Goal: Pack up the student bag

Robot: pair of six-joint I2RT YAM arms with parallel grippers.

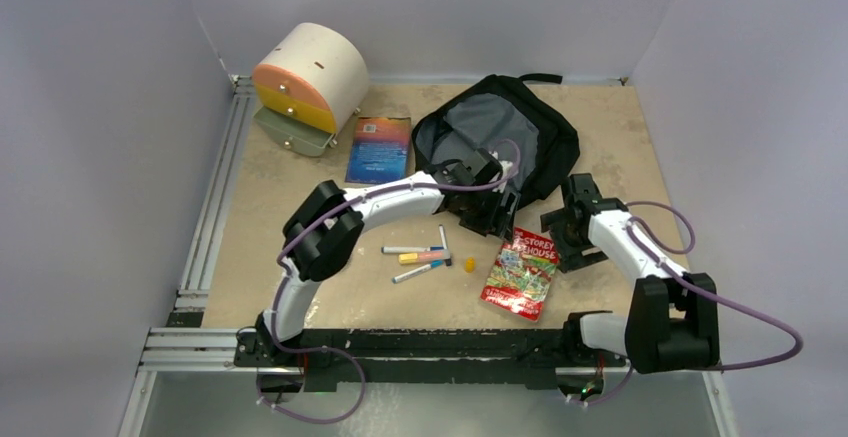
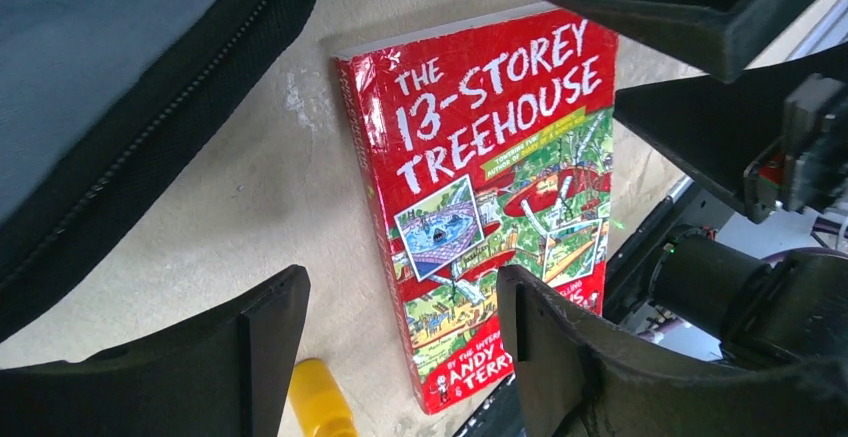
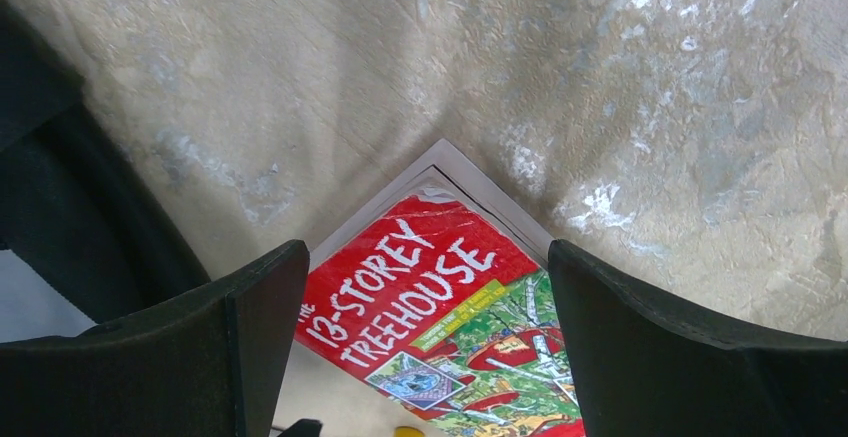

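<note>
The red "13-Storey Treehouse" book [image 1: 520, 275] [image 2: 478, 217] lies on the table below the open black bag [image 1: 490, 132]. My left gripper [image 1: 495, 219] hangs above the book's upper left, fingers apart, nothing between them. My right gripper [image 1: 562, 242] is open at the book's top right corner, which sits between its fingers in the right wrist view. A blue-covered book [image 1: 377, 149] lies left of the bag. Markers [image 1: 415, 260] and a small yellow object [image 1: 469, 264] lie left of the red book.
A drawer box [image 1: 310, 87] stands at the back left. The bag takes up the back middle. The left arm crosses the table's middle. The front left of the table [image 1: 250, 287] has free room.
</note>
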